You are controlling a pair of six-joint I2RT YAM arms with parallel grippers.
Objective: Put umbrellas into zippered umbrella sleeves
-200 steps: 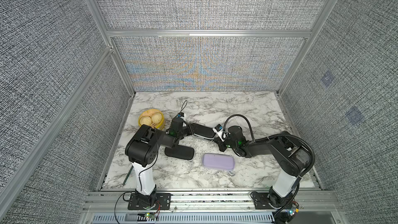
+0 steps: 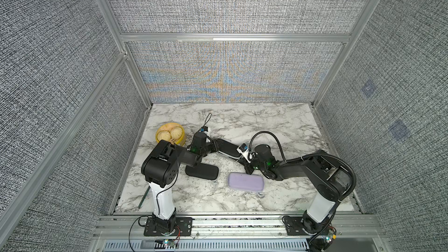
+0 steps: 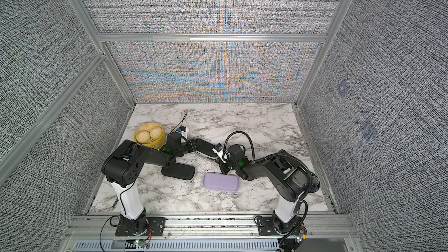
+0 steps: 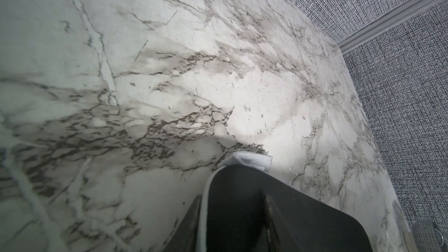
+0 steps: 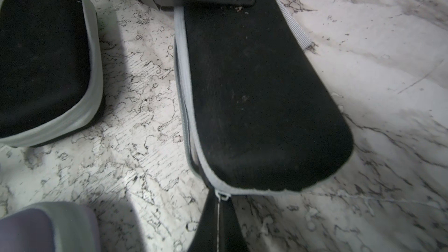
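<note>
A black case-like sleeve [image 2: 228, 148] with a pale zipper band is held at its left end, its top tilted in the right wrist view. My left gripper has its fingers [image 4: 186, 228] on either side of it. At the sleeve's near corner a small metal zipper pull [image 5: 223, 196] sits at the tips of my right gripper, whose fingers are together. Along the left side a slit shows between the two zipper bands. A second black sleeve [image 2: 201, 171] and a purple sleeve [image 2: 246, 181] lie on the table. No umbrella can be made out.
In the left back part of the table stands a yellow basket [image 2: 184, 139] with several round bun-like items. A thin dark green stick [image 2: 143, 198] lies by the left arm's base. The back right of the marble table [image 2: 275, 119] is bare.
My right gripper has shifted slightly left and toward the table's front, by the held sleeve's end. The right end of the sleeve in the left arm has swung slightly toward the table's front, and the two lying sleeves look unmoved.
</note>
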